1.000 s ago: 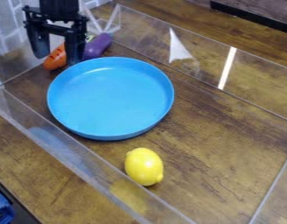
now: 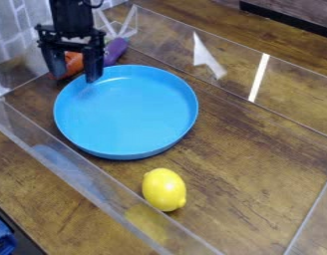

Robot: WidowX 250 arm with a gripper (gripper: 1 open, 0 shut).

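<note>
My black gripper [image 2: 71, 52] hangs at the top left, open, its fingers around or just over an orange item [image 2: 67, 63] at the upper left rim of a blue round plate [image 2: 127, 115]. A purple eggplant-like object [image 2: 115, 51] lies just right of the gripper, partly behind it. A yellow lemon [image 2: 163, 188] rests on the wooden floor below the plate. Whether the fingers touch the orange item is hard to tell.
Clear plastic walls border the area. A white triangular scrap [image 2: 209, 57] shows at the upper right. The wooden surface right of the plate is clear. A blue object [image 2: 1, 239] sits in the bottom left corner.
My gripper has shifted slightly right and lower, toward the plate's rim, covering more of the purple object. The plate and lemon have not visibly moved.
</note>
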